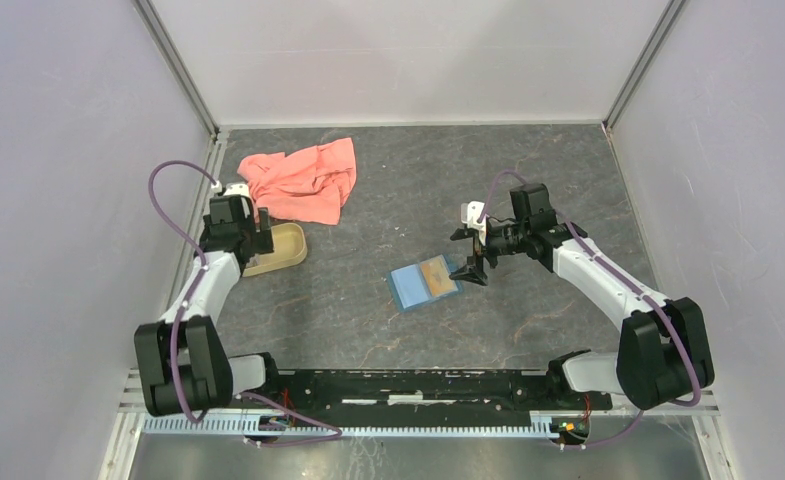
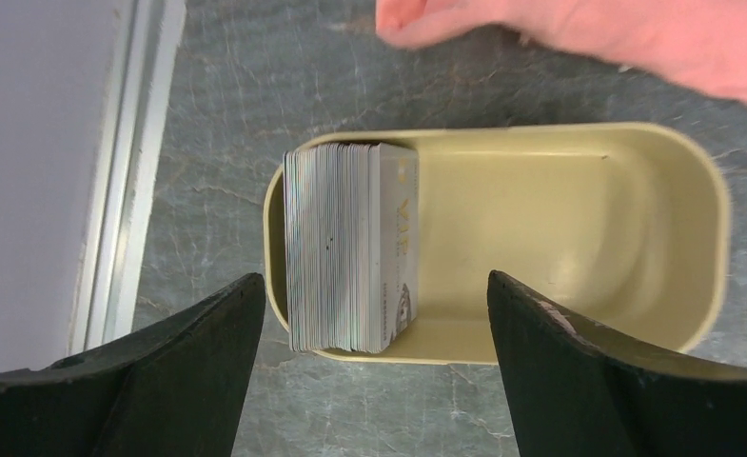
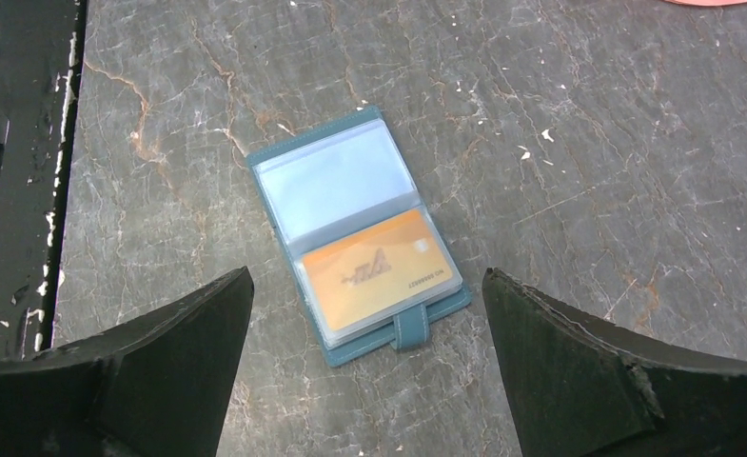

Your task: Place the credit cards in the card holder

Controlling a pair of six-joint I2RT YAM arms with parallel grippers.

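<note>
A row of credit cards (image 2: 333, 248) stands on edge at the left end of an oval beige basket (image 2: 540, 133). Above that end hangs my left gripper, open, its fingers apart with nothing held. The blue card holder (image 3: 345, 186) lies unfolded on the table, and an orange card (image 3: 381, 269) shows in its clear sleeve. Its small strap (image 3: 411, 326) sticks out at the sleeve end. My right gripper stands open and empty over the holder's sleeve side, a little to the right of it in the top view.
A crumpled pink cloth (image 1: 303, 180) lies behind the basket at the back left. Close to the basket's left side runs the grey side wall (image 2: 36, 143). Bare table surrounds the card holder.
</note>
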